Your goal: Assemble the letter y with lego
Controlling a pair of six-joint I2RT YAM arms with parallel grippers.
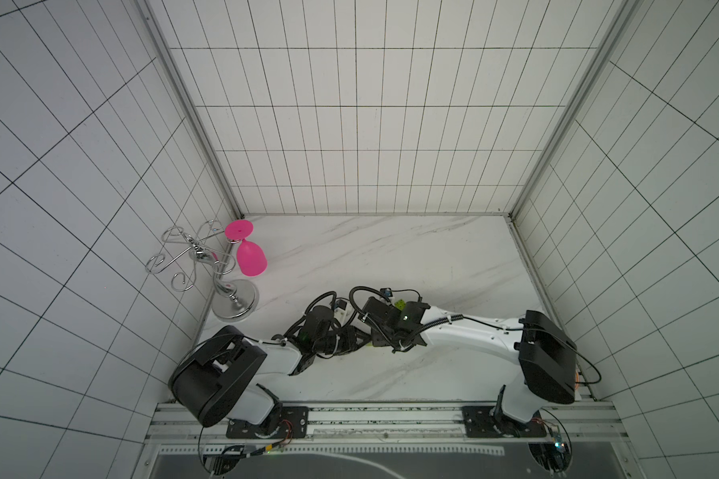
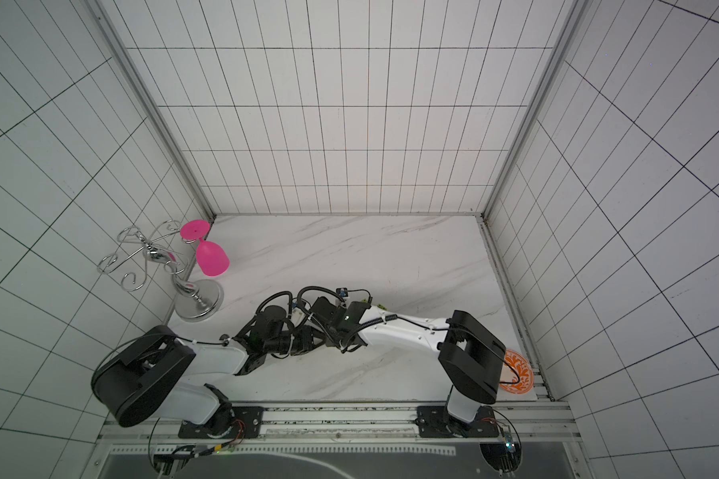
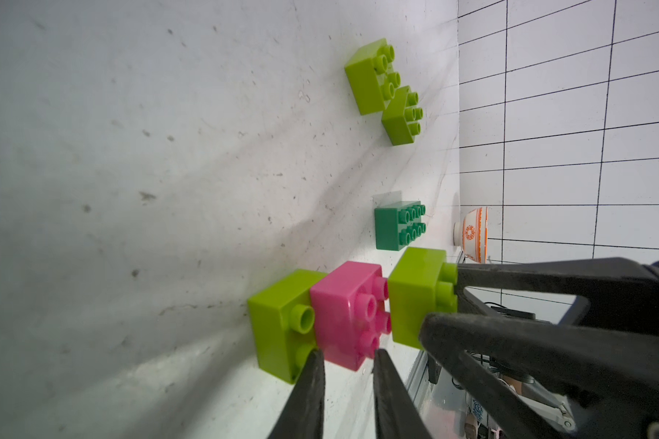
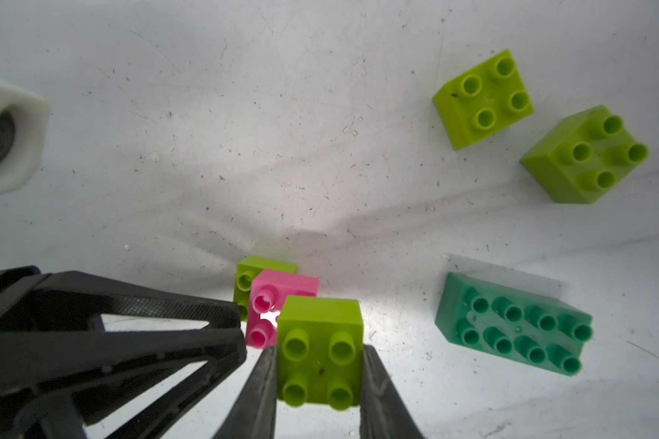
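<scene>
My right gripper is shut on a lime brick (image 4: 320, 329), studs towards its camera. In the left wrist view the held brick (image 3: 415, 292) sits close over a pink brick (image 3: 347, 313); whether they touch cannot be told. The pink brick stands offset on another lime brick (image 3: 282, 325), whose exposed studs show beside it. My left gripper is part open, its fingertips at the pink brick's near edge. From the right wrist view, the left gripper's fingers (image 4: 223, 314) reach in beside the pink brick (image 4: 285, 284). Both top views have the stack hidden by the arms.
Two loose lime bricks (image 4: 484, 102) (image 4: 585, 157) and a long teal brick (image 4: 516, 322) lie apart on the table. A metal stand (image 1: 233, 299) with a pink goblet (image 1: 251, 259) stands left. An orange-patterned bowl (image 2: 517, 373) is far right. The table's back is clear.
</scene>
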